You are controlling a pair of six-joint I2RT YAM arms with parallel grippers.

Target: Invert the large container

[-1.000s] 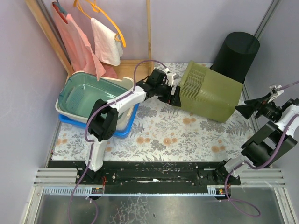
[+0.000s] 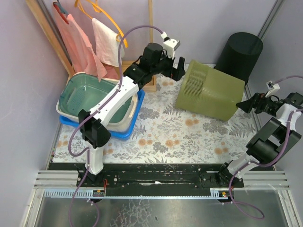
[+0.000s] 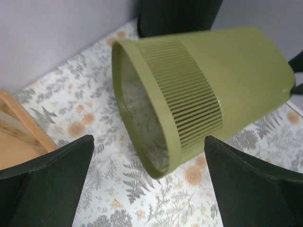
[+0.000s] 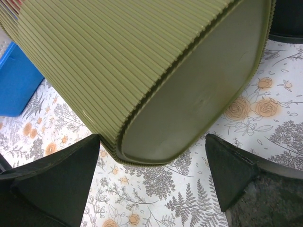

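The large olive-green ribbed container [image 2: 210, 92] lies on its side on the floral mat [image 2: 161, 137], right of center; the left wrist view shows its hollow open end [image 3: 168, 123] facing my left arm, the right wrist view its closed end [image 4: 189, 94]. My left gripper [image 2: 175, 71] is open, above and just beyond that open end, with nothing between its fingers. My right gripper [image 2: 248, 105] stands open beside the closed end at the right, its fingertips close to the container's lower corner; whether they touch is unclear.
A black cylinder [image 2: 244, 49] stands behind the container against the back-right wall. Nested tubs [image 2: 85, 99] with a blue one [image 2: 123, 135] fill the left. A wooden rack with hangers and pink cloths [image 2: 87, 52] is at back left. The front middle of the mat is clear.
My left gripper has risen and moved back, away from the container's open end. My right arm has shifted slightly. The container has shifted slightly to the left and toward the back.
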